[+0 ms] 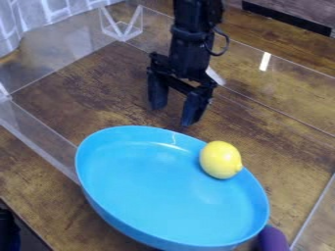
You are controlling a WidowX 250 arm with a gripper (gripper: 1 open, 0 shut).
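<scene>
My black gripper (177, 100) is lowered over the bare wooden table behind the blue plate, its two fingers spread apart with nothing seen between them. A large blue oval plate (157, 196) fills the lower middle of the view. A yellow lemon-like object (220, 160) sits on the plate at its upper right.
A purple object (272, 238) lies right of the plate at the lower right, cut by the frame's edge. Clear walls or edges border the table at left and right. The wooden surface (92, 103) left of the gripper is free.
</scene>
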